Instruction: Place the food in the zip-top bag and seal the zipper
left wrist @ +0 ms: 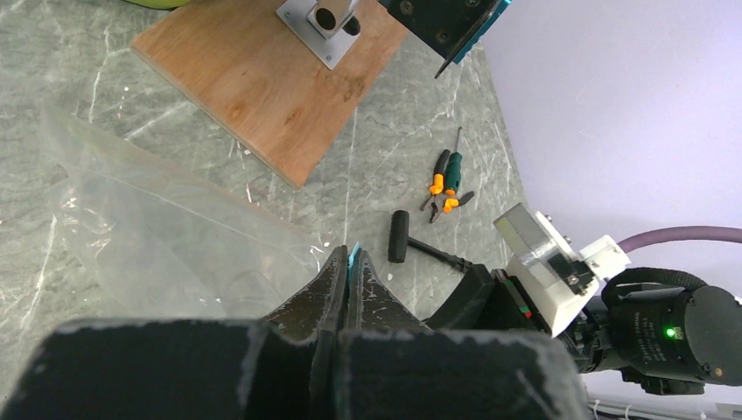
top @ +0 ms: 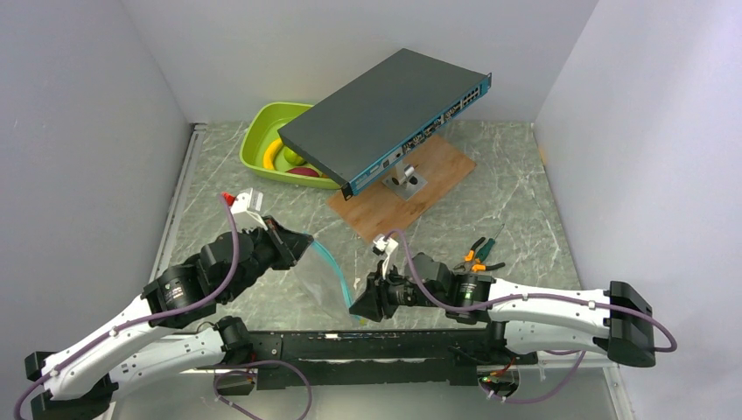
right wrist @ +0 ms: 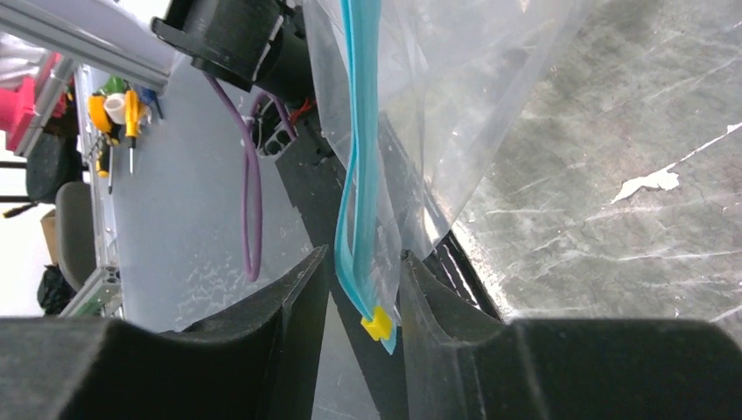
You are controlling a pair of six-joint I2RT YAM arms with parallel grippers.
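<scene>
The clear zip top bag (left wrist: pixel 175 236) hangs empty and crumpled over the table. One end of its blue zipper strip (top: pixel 331 262) is pinched in my left gripper (top: pixel 311 239), a sliver of blue showing between the tips. Lower down, the strip's other end, with a yellow slider (right wrist: pixel 378 325), lies between the parted fingers of my right gripper (top: pixel 356 314). Those fingers are part open, with gaps beside the strip. At the back left, a green bin (top: pixel 254 133) holds a banana (top: pixel 273 155), a green fruit (top: pixel 293 156) and a dark red item (top: pixel 304 171).
A dark rack device (top: pixel 385 109) on a wooden board (top: pixel 437 171) overhangs the bin's right side. Pliers and a screwdriver (top: pixel 484 252) lie at the right, with a black hammer (left wrist: pixel 400 236) nearby. Grey tabletop (top: pixel 210 210) is clear left of the board.
</scene>
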